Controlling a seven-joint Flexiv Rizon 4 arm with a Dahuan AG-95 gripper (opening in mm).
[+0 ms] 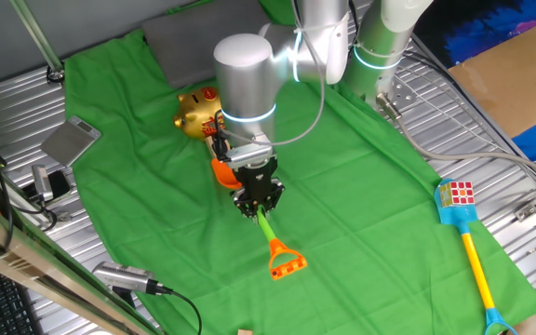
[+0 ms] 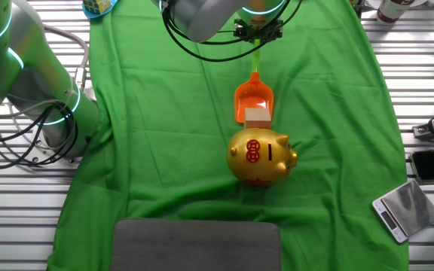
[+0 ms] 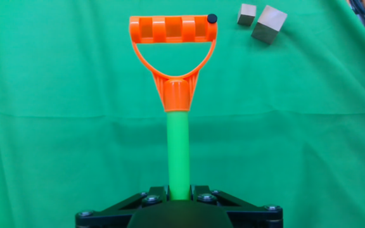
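Note:
An orange toy shovel with a green shaft (image 3: 178, 149) is gripped by my gripper (image 1: 260, 207), whose fingers close on the shaft from both sides. Its orange D-shaped handle (image 1: 287, 261) points toward the front in exterior view 1. In exterior view 2 the orange scoop (image 2: 254, 98) faces the golden piggy bank (image 2: 261, 156). A pale wooden block (image 2: 258, 118) sits between scoop and pig, at the scoop's edge; whether it rests in the scoop I cannot tell. Exterior view 1 shows the scoop partly hidden behind my gripper.
A blue shovel with a yellow shaft (image 1: 476, 267) bears a Rubik's cube (image 1: 456, 194) at the right. Two wooden blocks, one larger (image 3: 269, 25) and one smaller (image 3: 246, 14), lie beyond the handle. A grey pad (image 2: 196, 245) and a scale (image 2: 406, 210) flank the pig. The cloth's middle is occupied.

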